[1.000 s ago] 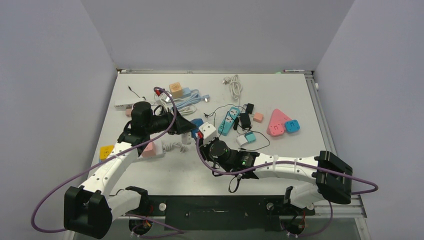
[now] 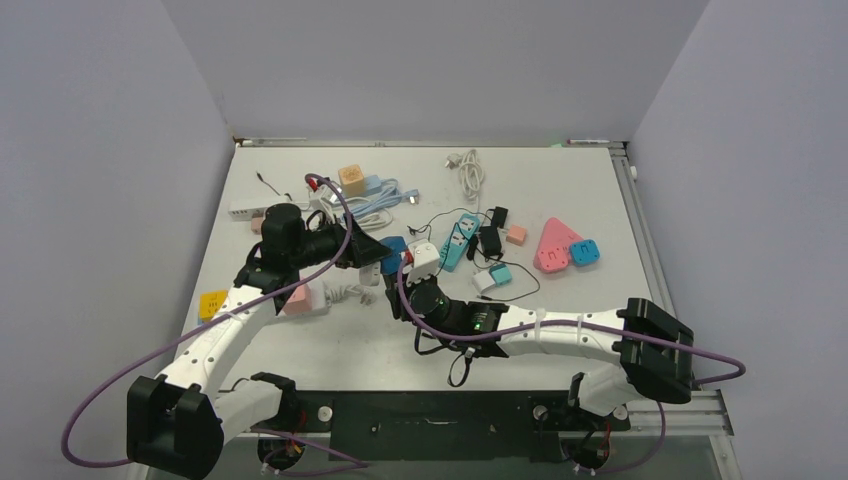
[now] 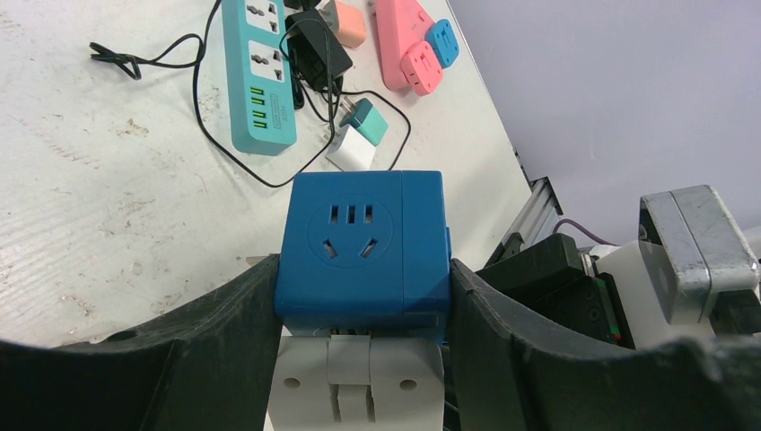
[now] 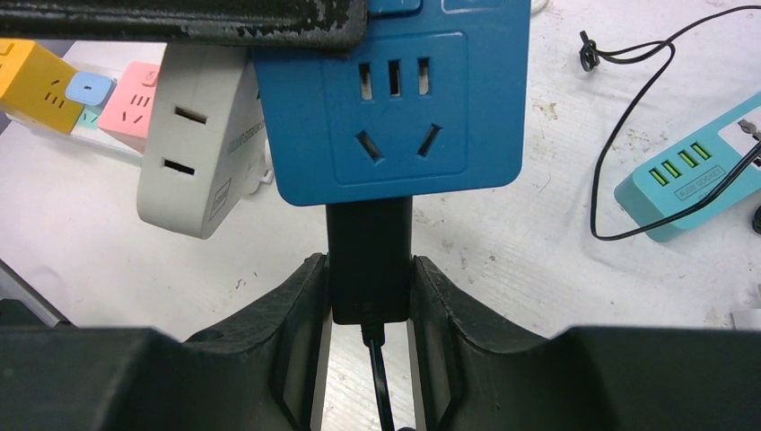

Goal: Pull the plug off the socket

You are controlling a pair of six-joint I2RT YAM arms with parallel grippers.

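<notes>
A blue socket block (image 3: 363, 238) with several slots is held in the air, and my left gripper is shut on its two sides. From the block's lower edge hangs a black plug (image 4: 370, 260), its cord (image 4: 381, 386) running down. My right gripper has its fingertips (image 4: 426, 278) against both sides of this plug. The plug's upper end meets the block with no gap showing; its prongs cannot be seen. In the top view the two grippers come together over the table's middle, largely hiding the plug.
A white block (image 4: 193, 144) with two slots appears left of the blue socket in the right wrist view. On the table lie a teal power strip (image 2: 459, 242), a black adapter (image 2: 490, 241) and a pink triangular socket (image 2: 555, 243). The front middle of the table is clear.
My right gripper has shifted slightly to the left in the top view, turning a little. The left arm with the blue block has stayed nearly still.
</notes>
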